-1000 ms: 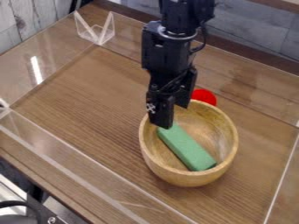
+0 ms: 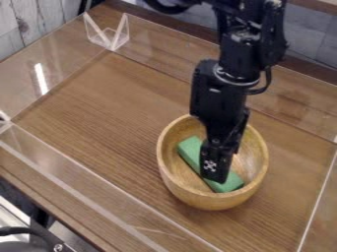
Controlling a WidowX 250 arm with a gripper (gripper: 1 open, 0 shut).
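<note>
My black gripper (image 2: 227,148) reaches down from the top centre into a round wooden bowl (image 2: 171,174), its fingers open around a green block (image 2: 224,182) that lies in the bowl. The fingers partly hide the block; whether they touch it I cannot tell.
A clear plastic object (image 2: 108,31) stands at the back left. The wooden table (image 2: 79,138) is clear left of the bowl, with a raised edge at the far side. Dark cables show at the lower left.
The gripper has moved down into the bowl over the green block. A red object seen a second ago behind the bowl is now hidden by the arm.
</note>
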